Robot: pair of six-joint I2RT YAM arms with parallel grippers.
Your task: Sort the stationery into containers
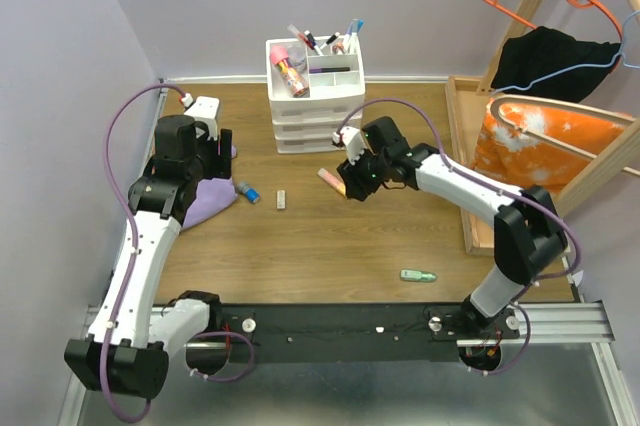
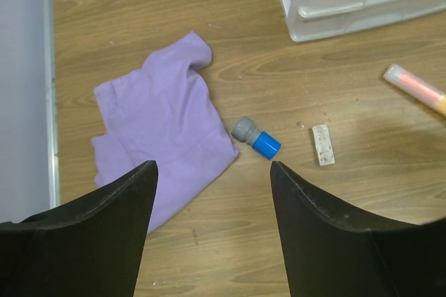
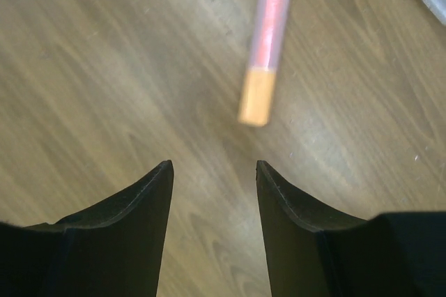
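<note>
A white drawer organizer (image 1: 318,116) holds pens and a bottle in its top compartments. On the table lie a pink-and-orange tube (image 3: 265,46), a blue-capped grey item (image 2: 258,138), a small whitish block (image 2: 323,145) and a green item (image 1: 418,275). My left gripper (image 1: 216,151) hangs over the purple cloth (image 2: 160,130); in its wrist view the fingers are apart with nothing between them. My right gripper (image 1: 356,178) is just beside the tube, which lies ahead of its open, empty fingers in the right wrist view.
At the right stands a wooden rack (image 1: 465,226) with hangers, dark clothing and an orange bag (image 1: 540,141). Walls border the table at left and back. The front middle of the table is clear.
</note>
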